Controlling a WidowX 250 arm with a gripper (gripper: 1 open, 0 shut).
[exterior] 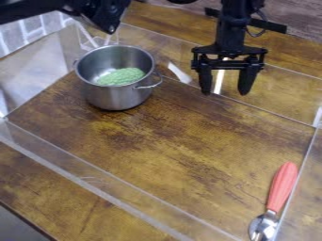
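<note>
My black gripper (229,72) hangs at the upper middle of the camera view, open, with its fingers spread apart and nothing seen between them. It is to the right of a steel pot (116,95) with green contents, at the upper left. At the lower right lies an ice-cream scoop (281,188) with a red handle and metal head, well apart from the gripper.
The wooden table (164,169) is bare through the middle and front. Clear panels border it on the left and back. A dark object (88,11) reaches in at the top left.
</note>
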